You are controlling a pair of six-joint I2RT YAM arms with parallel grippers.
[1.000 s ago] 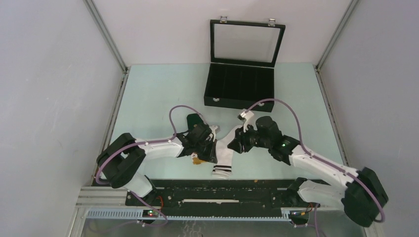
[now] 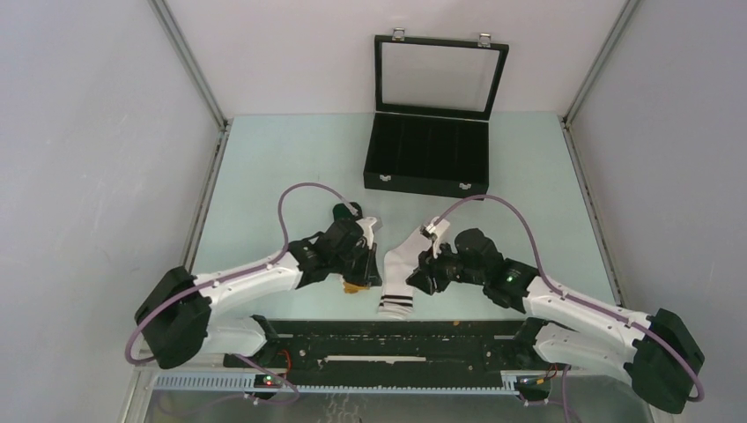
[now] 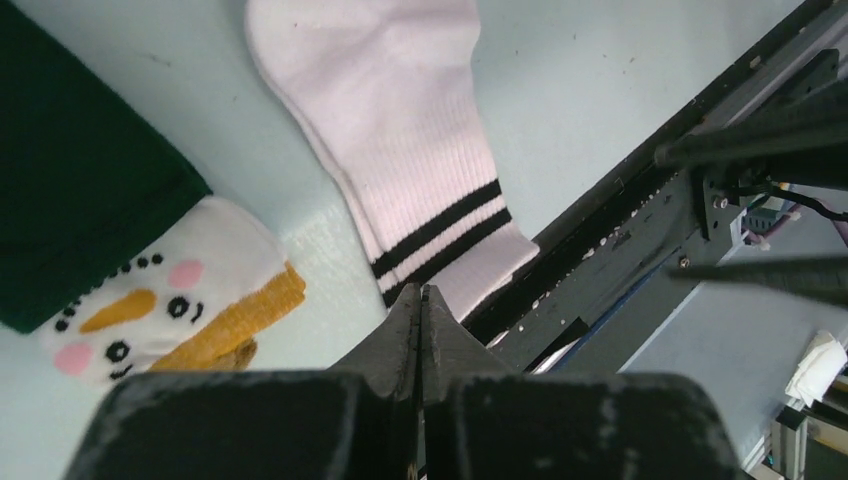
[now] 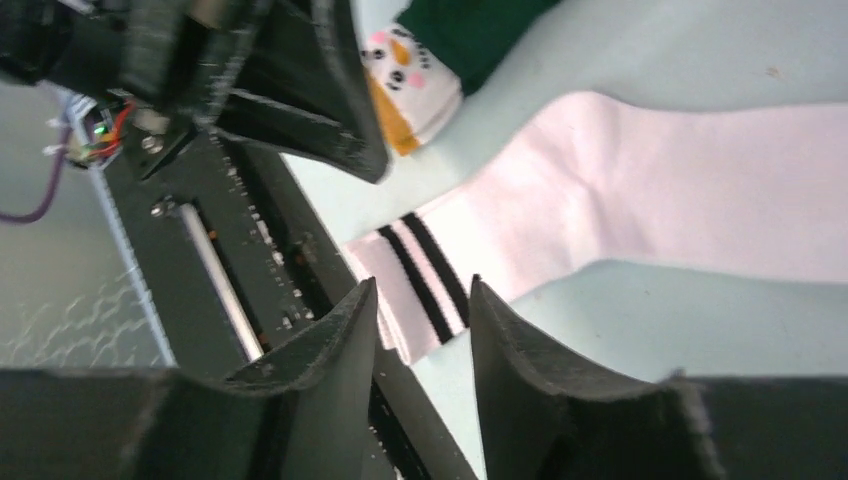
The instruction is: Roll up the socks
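Note:
A pair of white socks (image 2: 397,264) with two black stripes at the cuff lies flat at the front middle of the table, stacked, toe end away from me. Beside it on the left is a green sock (image 3: 85,170) with a snowman face and mustard trim, partly under my left arm in the top view. My left gripper hovers over the table just left of the white socks, shut with nothing visible between its fingertips. My right gripper hangs above the white socks near the striped cuff, part open with nothing between its fingers.
An open black compartment box (image 2: 427,154) with its clear lid raised stands empty at the back. The pale table (image 2: 269,167) is clear at back left and on the right. The dark front edge lies close below the socks' cuffs.
My left gripper has moved a little left, off the white socks. My right gripper has shifted down toward the front, closer to the striped cuff.

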